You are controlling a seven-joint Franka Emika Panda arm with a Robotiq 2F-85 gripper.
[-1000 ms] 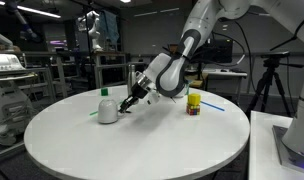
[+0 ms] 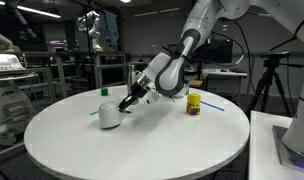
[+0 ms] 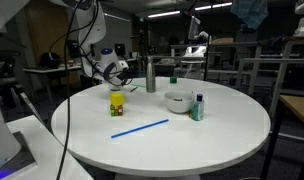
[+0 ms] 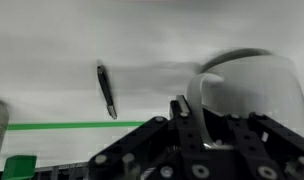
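Observation:
My gripper (image 2: 125,107) is shut on the rim of a white cup or bowl (image 2: 109,115), which shows at the left of exterior view 1. In the wrist view, the rim of this white vessel (image 4: 254,92) runs between the dark fingers, and its rounded body extends right. A shadow beside it falls on the white table. Whether its underside touches the tabletop I cannot tell. The arm mostly hides it in exterior view 2.
A black pen (image 4: 106,90), a green stick (image 4: 72,126) and a green block (image 4: 19,167) lie near the gripper. Elsewhere stand a grey bottle (image 3: 150,77), a white bowl (image 3: 179,102), a capped bottle (image 3: 197,108) and a yellow object (image 3: 116,101). A blue stick (image 3: 140,129) lies nearer the edge.
The held white vessel has shifted slightly down and to the right in exterior view 1. My gripper has moved a little with it, keeping its hold on the rim.

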